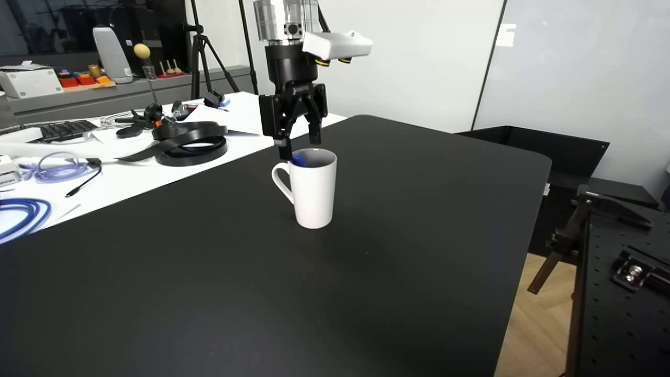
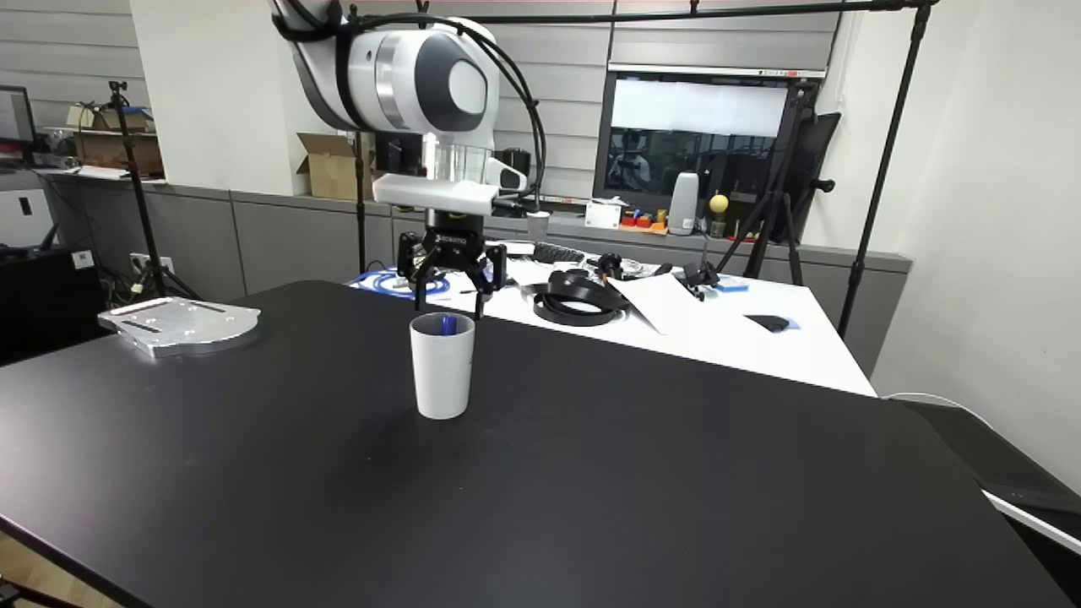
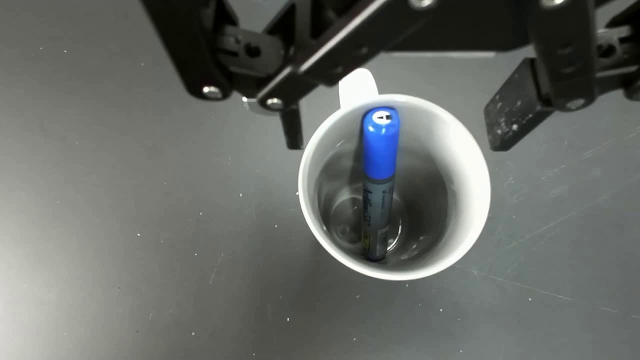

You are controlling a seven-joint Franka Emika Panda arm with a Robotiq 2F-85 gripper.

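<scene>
A white mug (image 1: pixel 315 191) stands upright on the black table, its handle towards the left in exterior view 1. Inside it a marker with a blue cap (image 3: pixel 380 144) and a grey barrel leans against the wall on the handle side, cap up. In exterior view 2 only the blue tip shows within the mug (image 2: pixel 442 370). My gripper is open just above the mug, one finger on each side of the rim in the wrist view. Nothing is between the fingers, and the marker stands clear of them.
Wide bare stretches of the black table (image 1: pixel 207 295) surround the mug. A silver metal plate (image 2: pixel 182 323) lies near the table's edge in exterior view 2. Behind, a white table (image 2: pixel 709 339) carries black straps (image 2: pixel 573 299), cables and other clutter.
</scene>
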